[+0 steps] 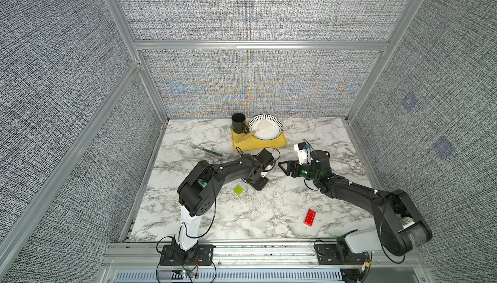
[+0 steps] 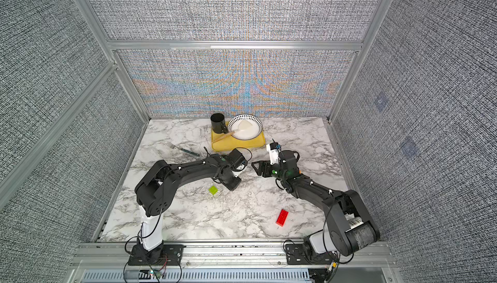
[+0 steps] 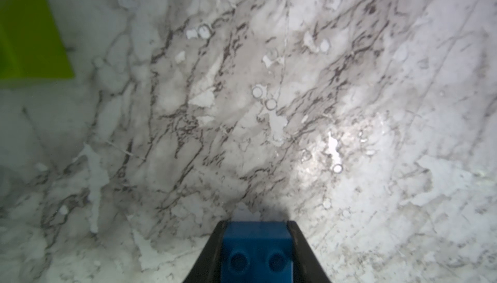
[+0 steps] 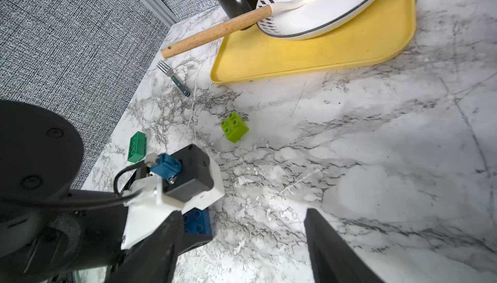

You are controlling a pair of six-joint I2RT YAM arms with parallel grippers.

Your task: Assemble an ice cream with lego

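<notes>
A blue brick (image 3: 257, 231) with studs sits between the fingers of my left gripper, which is shut on it over the table's middle. The right wrist view also shows this blue brick (image 4: 197, 220) beside the left gripper's body. A lime brick (image 1: 238, 189) lies left of that gripper. In the right wrist view a lime brick (image 4: 234, 126) lies towards the tray; I cannot tell whether it is the same one. A darker green brick (image 4: 136, 146) is farther left. Facing the left arm, my right gripper is open and empty. A red brick (image 1: 309, 217) lies near the front right.
At the back, a yellow tray (image 4: 310, 65) carries a patterned plate (image 1: 265, 137) and a wooden-handled spatula (image 4: 217, 31). A black mug (image 1: 238, 123) stands at its left. A fork (image 1: 209, 151) lies back left. The front middle of the table is bare.
</notes>
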